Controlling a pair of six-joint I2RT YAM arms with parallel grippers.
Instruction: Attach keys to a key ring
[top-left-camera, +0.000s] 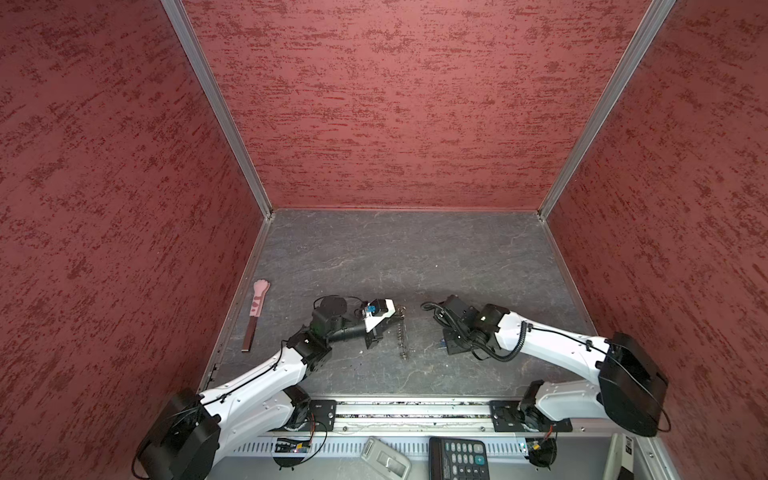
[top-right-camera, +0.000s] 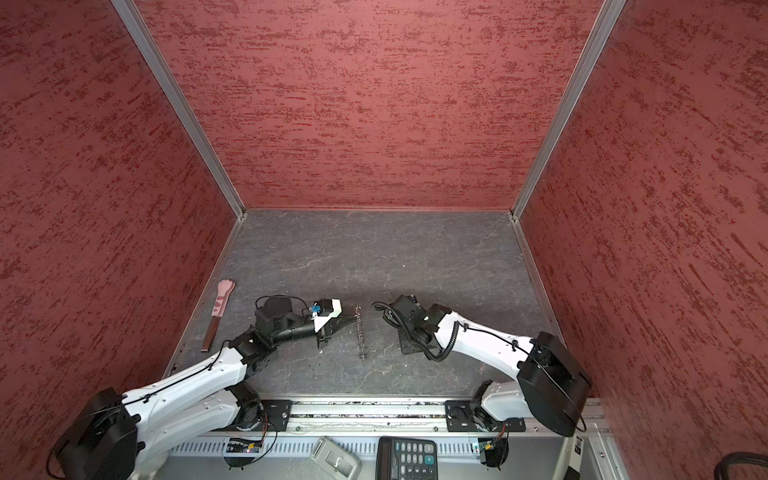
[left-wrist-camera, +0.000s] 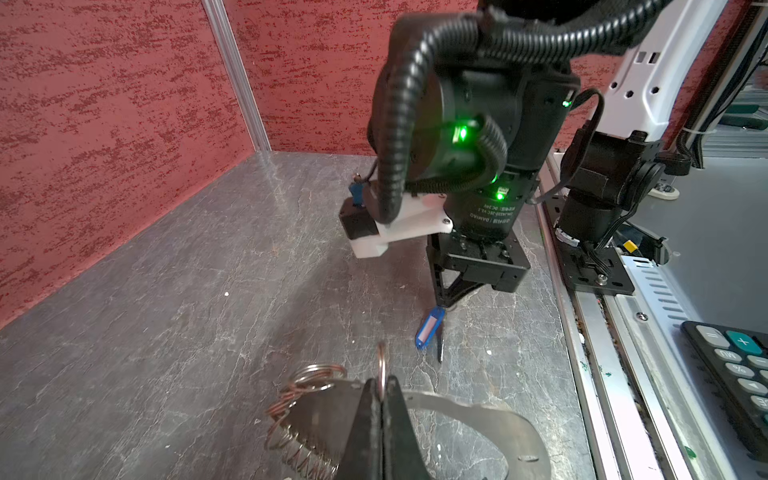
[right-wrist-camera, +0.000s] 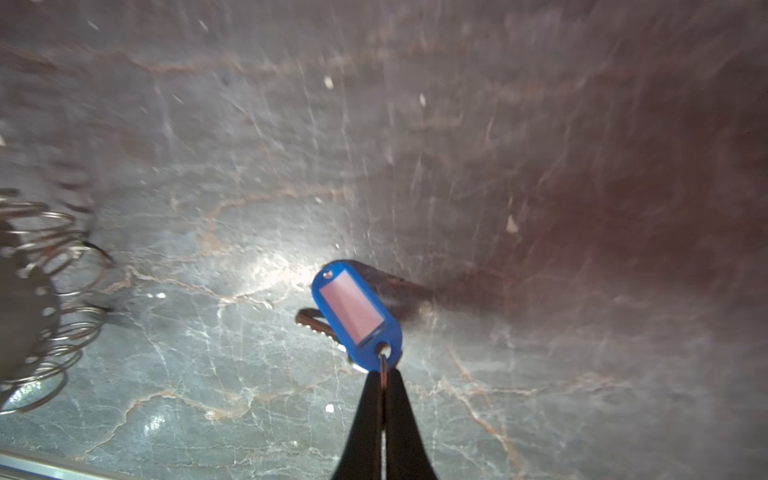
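My right gripper is shut on the small metal ring of the keys, with the blue tag (right-wrist-camera: 352, 316) and a key (right-wrist-camera: 316, 321) hanging from it. In the left wrist view the blue tag (left-wrist-camera: 429, 328) dangles under the right gripper, just off the table. My left gripper is shut on a wire loop of the large metal key ring plate (left-wrist-camera: 472, 416). That plate carries several coiled loops (left-wrist-camera: 300, 392) along its edge. From above, the key ring (top-left-camera: 403, 336) extends toward the front from the left fingertips.
At the far left lies a pink paw-shaped stick (top-left-camera: 257, 300). A calculator (top-left-camera: 458, 459) and a grey case (top-left-camera: 385, 458) sit beyond the front rail (top-left-camera: 416, 409). Bare table separates the two grippers, and the back half is clear.
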